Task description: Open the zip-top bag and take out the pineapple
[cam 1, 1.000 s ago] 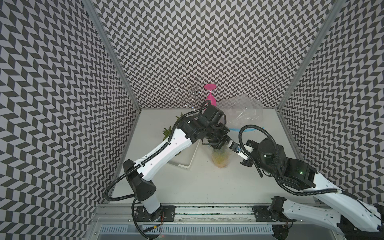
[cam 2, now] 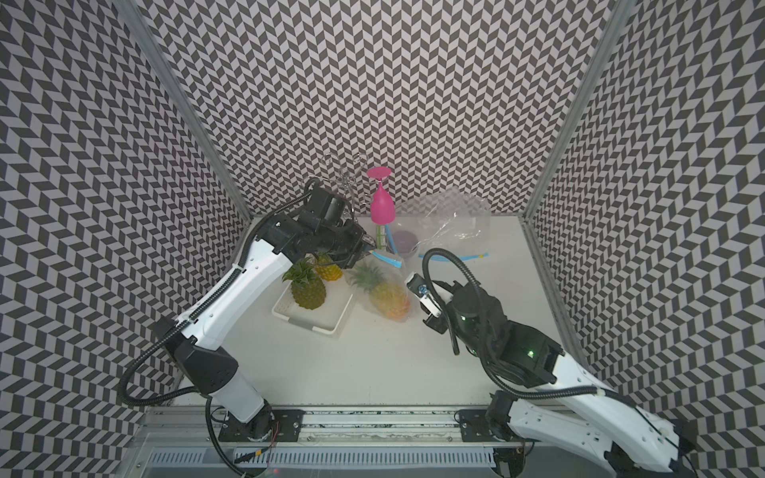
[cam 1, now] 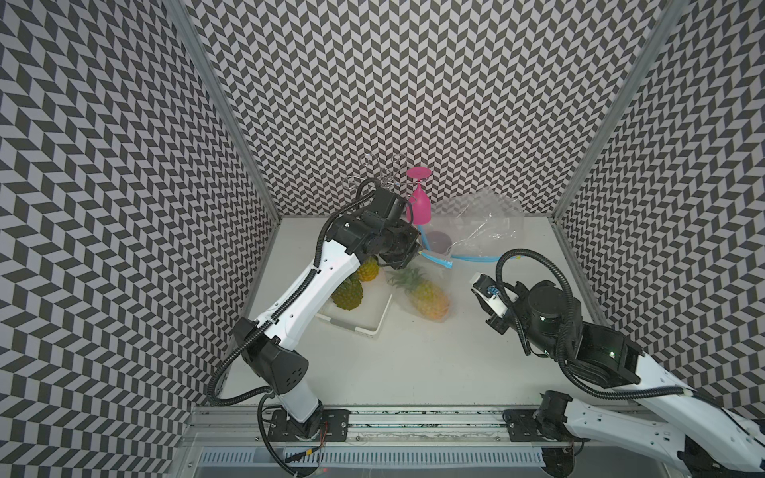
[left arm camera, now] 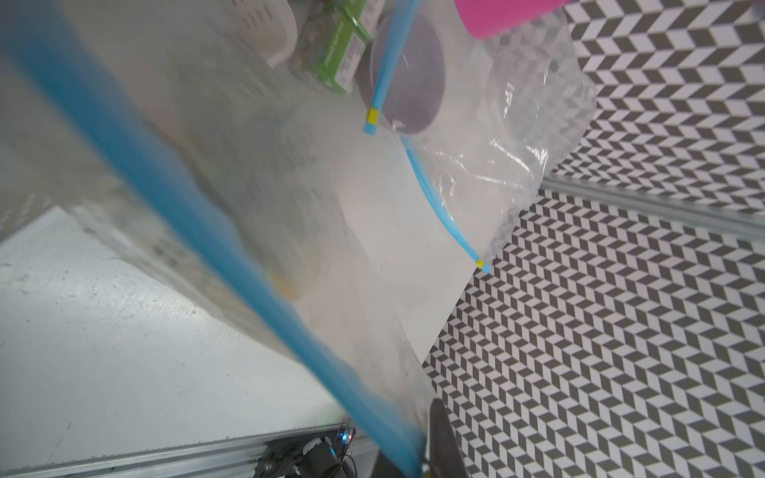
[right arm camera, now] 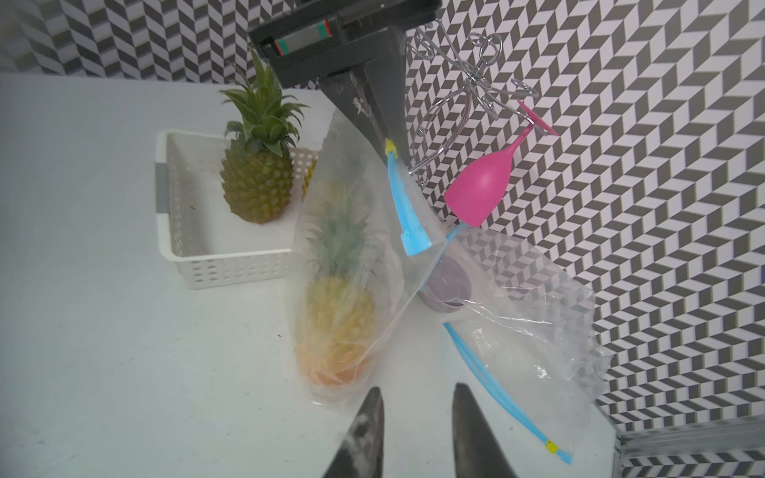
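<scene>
A pineapple point(right arm camera: 334, 318) lies inside a clear zip-top bag point(right arm camera: 398, 310) mid-table; its blue zip strip point(right arm camera: 408, 207) rises to my left gripper point(cam 2: 368, 245). That gripper is shut on the bag's zip edge, which also runs across the left wrist view to the fingertips. My right gripper is part open to the right of the bag, with nothing visible between its fingers, pointing toward it.
A white basket point(right arm camera: 191, 271) with pineapples stands left of the bag. Behind are a pink glass point(cam 1: 420, 207) on a metal rack, a purple cup point(right arm camera: 446, 283) and another clear bag with blue zip. The front table is clear.
My left gripper has moved back and left with the bag's top, and the pineapple leans over more. My right gripper has pulled back to the right, opening a gap between the two.
</scene>
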